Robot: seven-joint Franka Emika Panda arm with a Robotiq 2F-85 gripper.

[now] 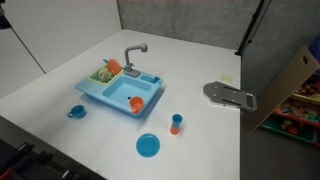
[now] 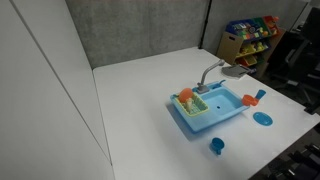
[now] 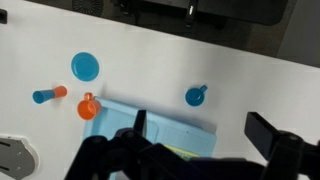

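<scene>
My gripper is open in the wrist view, its dark fingers spread wide high above the table with nothing between them. Below lies a light blue toy sink (image 1: 120, 88) with a grey faucet (image 1: 133, 50). An orange cup (image 1: 136, 104) sits at the sink's near right corner. Orange and green-yellow items (image 1: 105, 72) fill its left part. A blue cup (image 1: 76, 112) stands on the table left of the sink. On the right are a blue plate (image 1: 148, 145) and a blue-and-orange cup (image 1: 176, 124).
A grey metal tray-like piece (image 1: 229, 96) lies at the table's right, close to a small yellowish square (image 1: 226, 79). Beyond the table stands a shelf (image 2: 247, 42) of colourful bins. Much of the white table (image 2: 140, 110) is bare.
</scene>
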